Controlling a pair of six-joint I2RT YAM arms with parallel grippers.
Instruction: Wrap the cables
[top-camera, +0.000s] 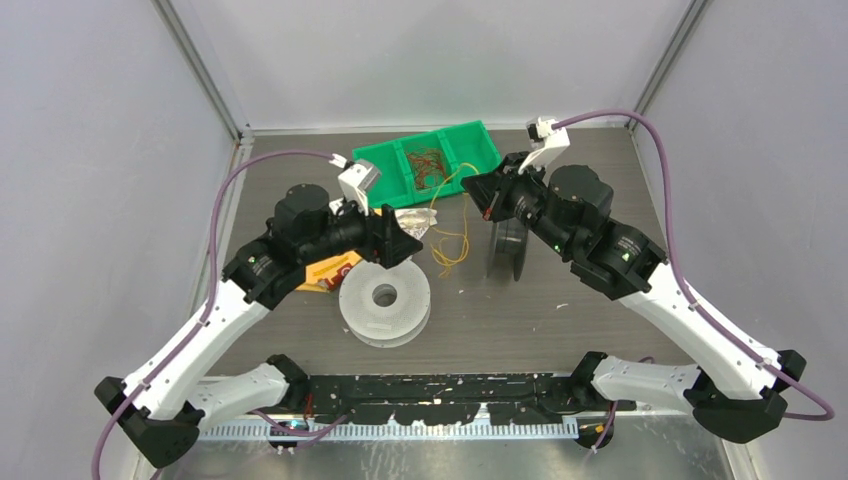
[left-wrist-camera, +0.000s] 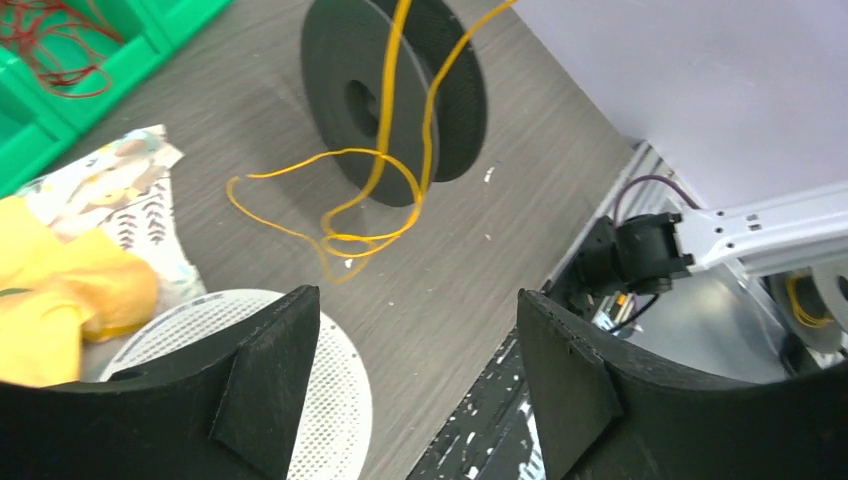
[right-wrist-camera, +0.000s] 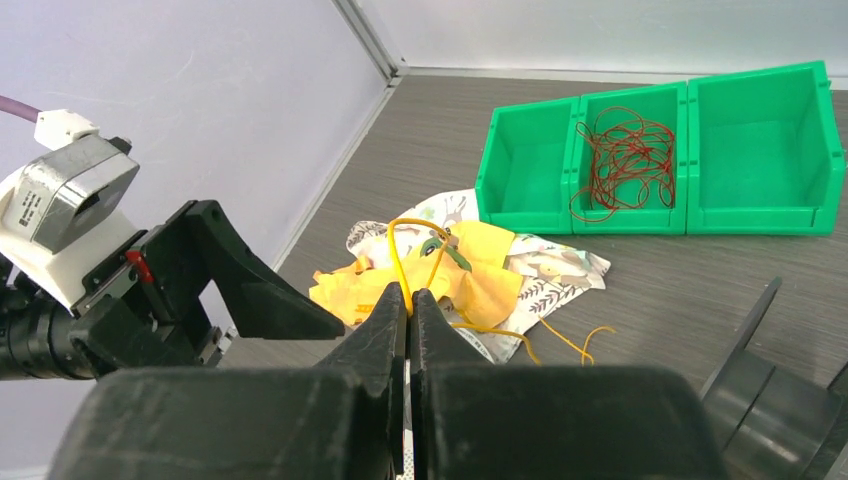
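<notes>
A yellow cable (top-camera: 463, 237) hangs in loose loops from my right gripper (top-camera: 468, 186), high above the table. In the right wrist view its strand (right-wrist-camera: 401, 262) runs up from between the closed fingertips, so my right gripper is shut on it. The lower loops of the cable (left-wrist-camera: 370, 240) dangle in the left wrist view, to the far side of my left gripper. That gripper stands open, its fingers wide apart with nothing held. Red cable (right-wrist-camera: 632, 165) lies coiled in the middle compartment of the green tray (right-wrist-camera: 583, 235).
A white spool (top-camera: 410, 292) lies flat below my left gripper. The black spool (left-wrist-camera: 335, 90) stands on its rim to the right. Yellow cloth (right-wrist-camera: 490, 290) and a printed bag (right-wrist-camera: 570, 268) lie before the tray. The front right of the table is clear.
</notes>
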